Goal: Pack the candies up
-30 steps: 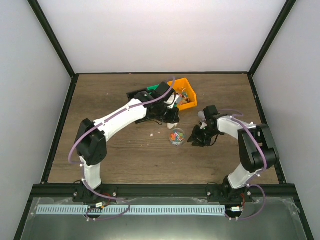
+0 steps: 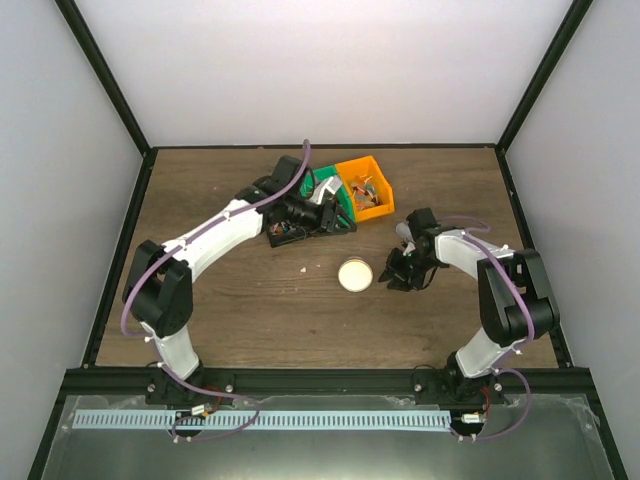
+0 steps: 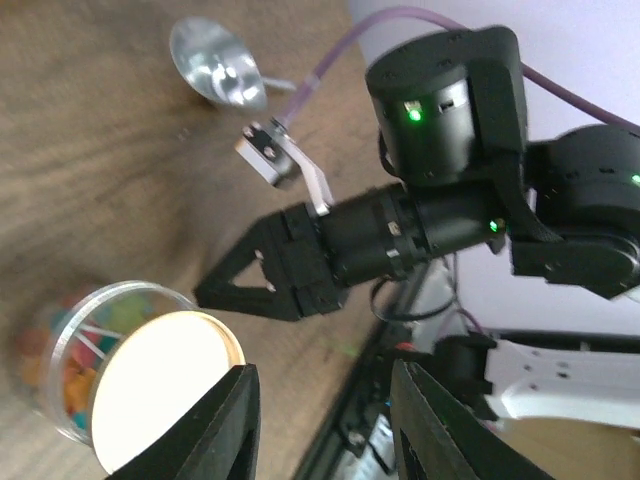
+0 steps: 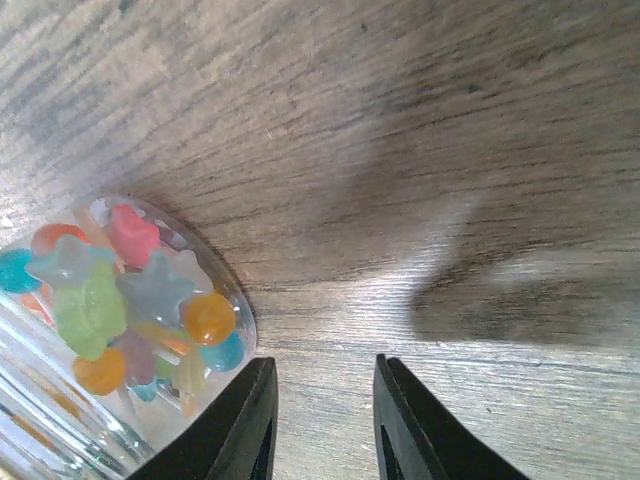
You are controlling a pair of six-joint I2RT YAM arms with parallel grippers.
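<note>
A clear jar (image 4: 215, 370) of colourful candies stands mid-table. The white lid (image 2: 355, 274) lies over its mouth. In the left wrist view the jar's rim (image 3: 130, 288) shows beside the lid (image 3: 165, 385); whether it is seated, I cannot tell. My left gripper (image 2: 345, 222) is open and empty, beyond the jar and over the bins' near side. My right gripper (image 2: 390, 278) is beside the jar's right side, its fingers (image 4: 250, 415) apart with only bare wood visible between them. The jar sits at the lower left of the right wrist view.
At the back stand an orange bin (image 2: 378, 208) with several small items, a green bin (image 2: 320, 174) and a dark tray (image 2: 285, 238), the latter two partly under my left arm. A metal ladle (image 3: 215, 60) lies beyond my right gripper. The front table is clear.
My left gripper has moved back and slightly left, letting go of the white lid. The lid now covers the jar's mouth, where candies showed before. The right arm has barely moved.
</note>
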